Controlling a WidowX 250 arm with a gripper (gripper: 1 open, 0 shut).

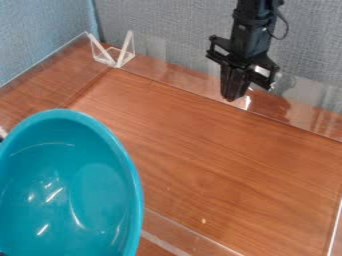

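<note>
My black gripper [234, 92] hangs from above at the top right, low over the back edge of the wooden tray floor, near the clear back wall. Its fingers look shut, with nothing visible between them. A large teal bowl [64, 185] fills the lower left, well apart from the gripper.
The wooden floor [214, 170] in the middle and right is clear. Low clear walls border it. A clear plastic bracket [112, 50] stands at the back left corner. Grey padded walls [160, 20] rise behind.
</note>
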